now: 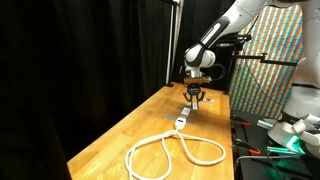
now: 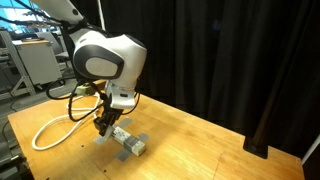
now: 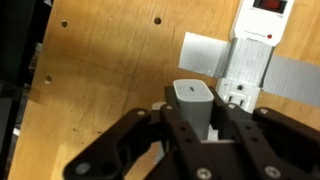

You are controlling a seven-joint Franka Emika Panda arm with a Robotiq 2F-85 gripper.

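A white power strip [image 3: 244, 62] with a red switch lies at the upper right of the wrist view, held down on the table by silver tape [image 3: 204, 54]. My gripper is shut on a small plug-like piece [image 3: 193, 93] with a pale grey face and white edges. In the wrist view, that piece appears just left of the strip's lower end; whether they touch cannot be told. Exterior view 1 has the gripper [image 1: 193, 99] at the strip's [image 1: 184, 114] far end. From the other side, the gripper [image 2: 105, 122] appears close by the strip [image 2: 130, 143].
A white cord [image 1: 140, 144] runs from the strip and loops over the near part of the wooden table [image 1: 105, 155]. Bare tabletop [image 2: 220, 150] extends right in exterior view 2. Black curtains [image 2: 210, 60] hang behind.
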